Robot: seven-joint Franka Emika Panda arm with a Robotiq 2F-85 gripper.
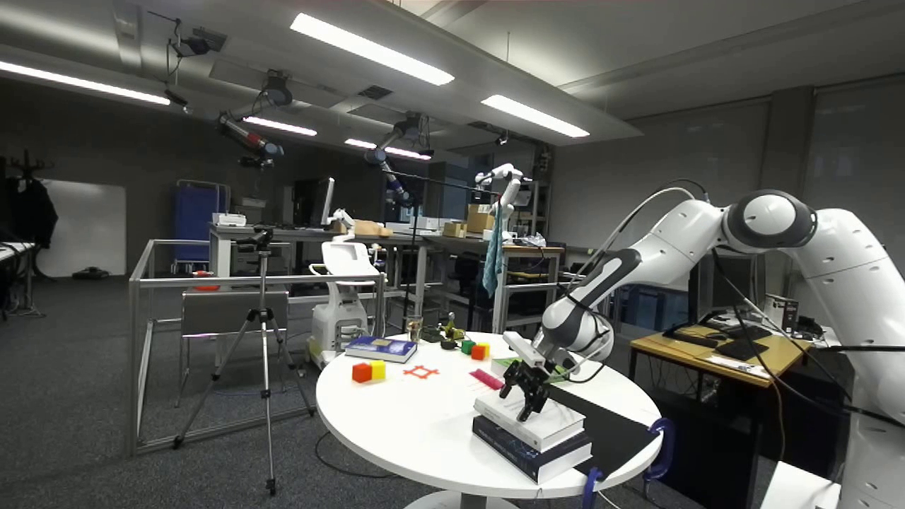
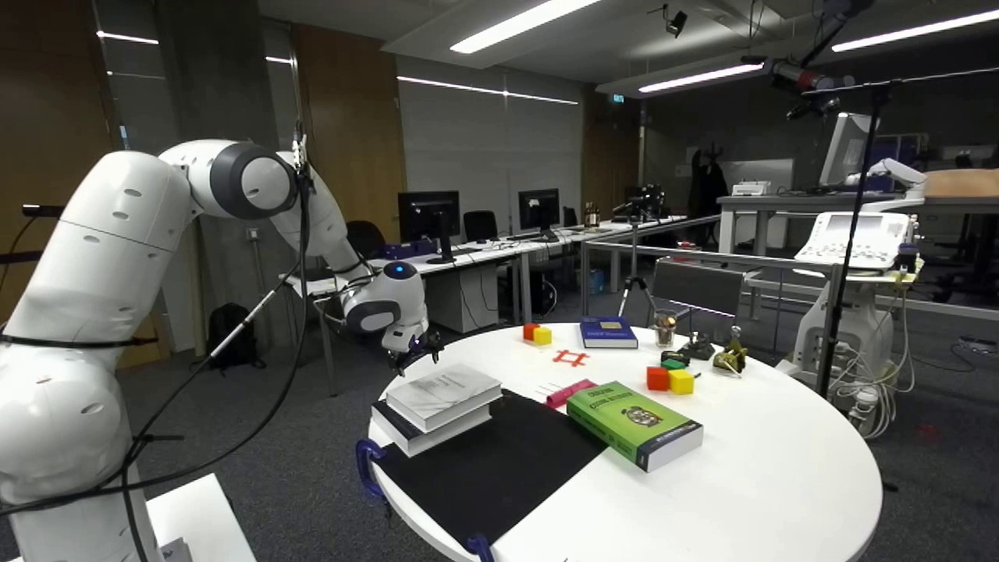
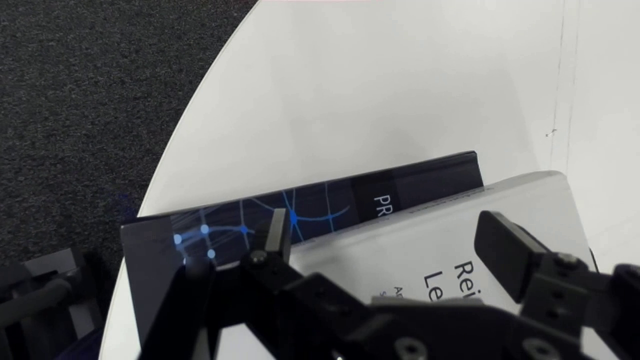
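Note:
Two thick books lie stacked near the table edge: a white book (image 1: 526, 417) on top of a dark blue book (image 1: 527, 454). Over the stack hangs my gripper (image 1: 514, 406), its fingers spread apart. In the wrist view the open gripper has one finger (image 3: 277, 231) over the border between the dark book's cover (image 3: 324, 207) and the white book (image 3: 354, 264), the other finger (image 3: 501, 255) over the white cover. Nothing is clamped between them. In exterior view 2 the gripper (image 2: 418, 364) appears slightly above the white book (image 2: 445, 393).
A black mat (image 2: 496, 468) lies beside the stack, with blue clamps (image 2: 367, 465) at the table edge. A green book (image 2: 637, 418), a pink object (image 2: 568, 393), coloured cubes (image 2: 669, 379) and a blue book (image 2: 606, 332) occupy other spots. Bare white table (image 1: 416, 424) lies left of the stack.

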